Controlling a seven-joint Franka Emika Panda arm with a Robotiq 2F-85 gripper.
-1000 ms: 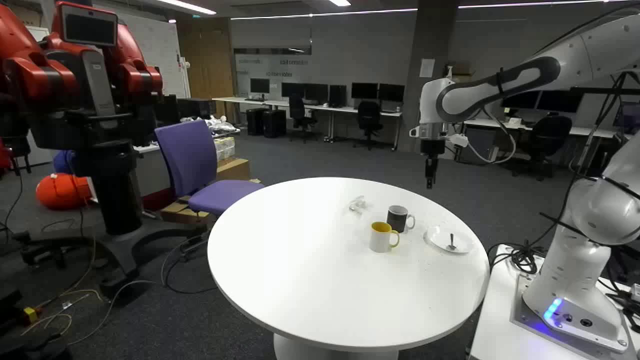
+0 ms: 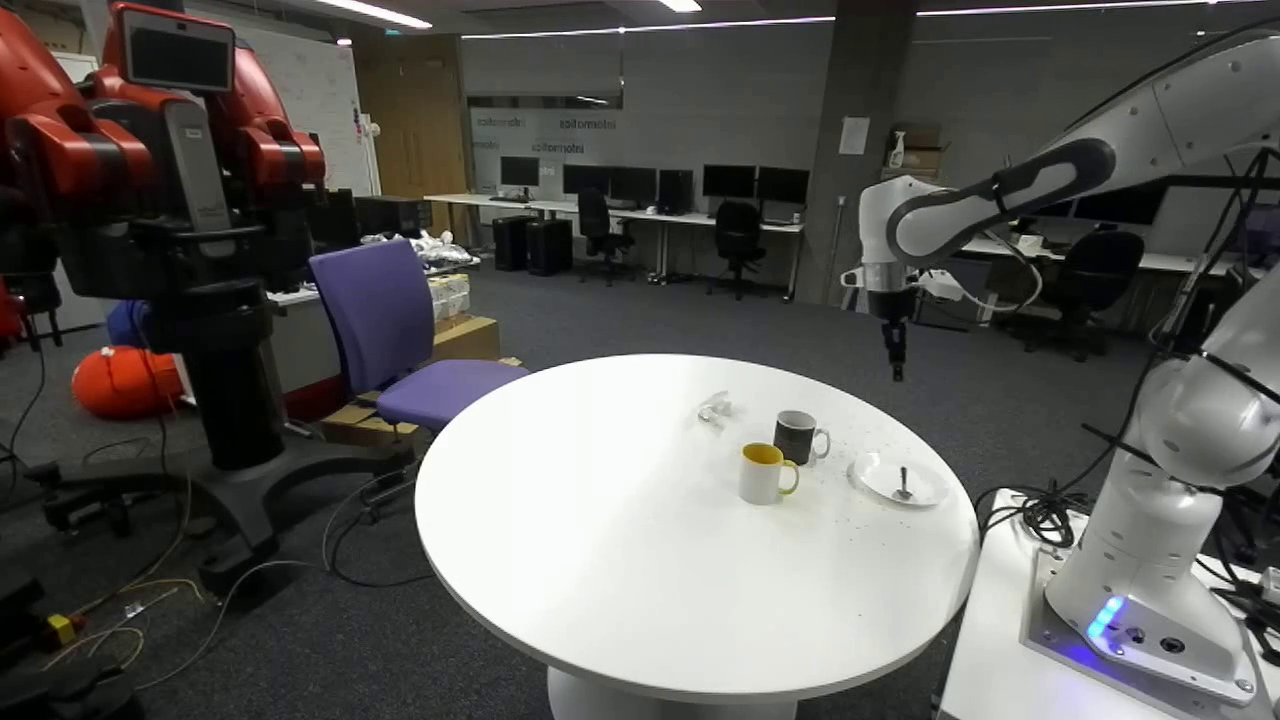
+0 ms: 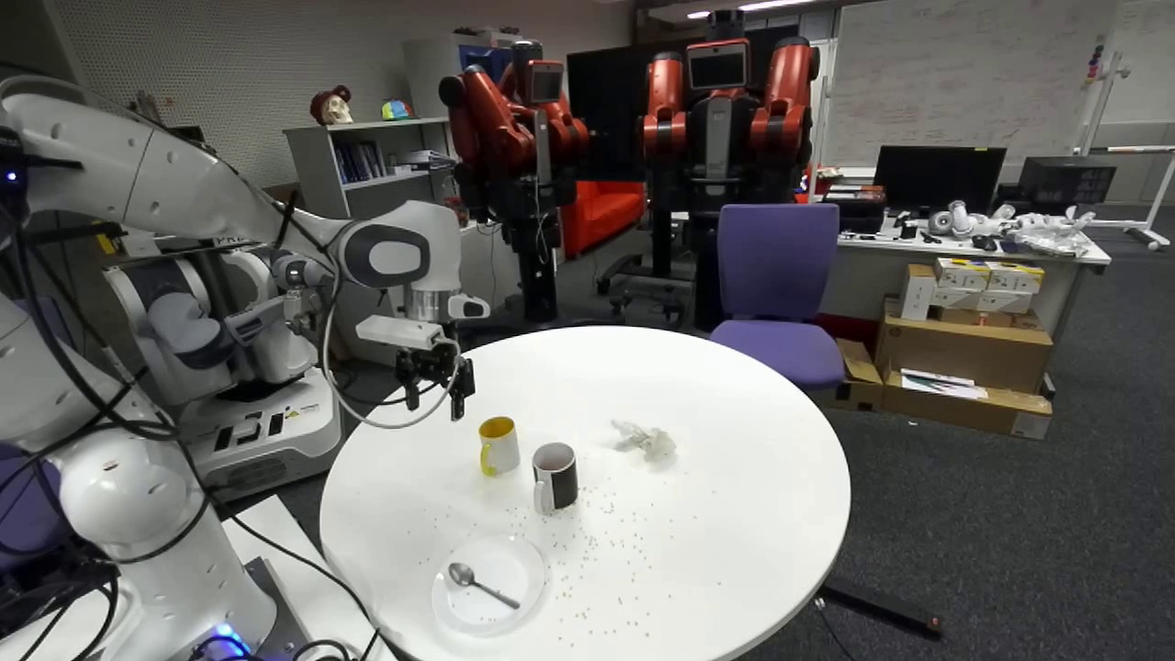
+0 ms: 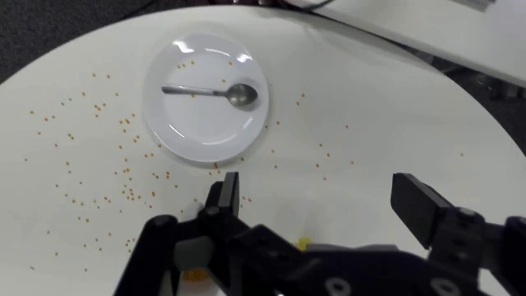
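Observation:
My gripper hangs above the table with its two black fingers spread wide and nothing between them. In the second exterior view it is over the table's robot side, near the yellow-lined white mug (image 3: 498, 445). A black-and-white mug (image 3: 555, 476) stands upright close to that mug. On the white plate (image 4: 197, 133) lies a metal spoon (image 4: 240, 94), with a few orange crumbs around it. In the wrist view the plate is beyond the fingertips, and the gripper body hides most of the mugs. A crumpled clear wrapper (image 3: 647, 442) rests on the far side of the mugs.
Orange crumbs (image 4: 127, 192) are scattered over the round white table (image 2: 576, 528) near the plate and mugs. Much of the tabletop is bare. A purple chair (image 2: 396, 336) stands close to its edge.
The arm and gripper have shifted right in the first exterior view, toward the robot's base. The mugs, plate, spoon and wrapper are where they were.

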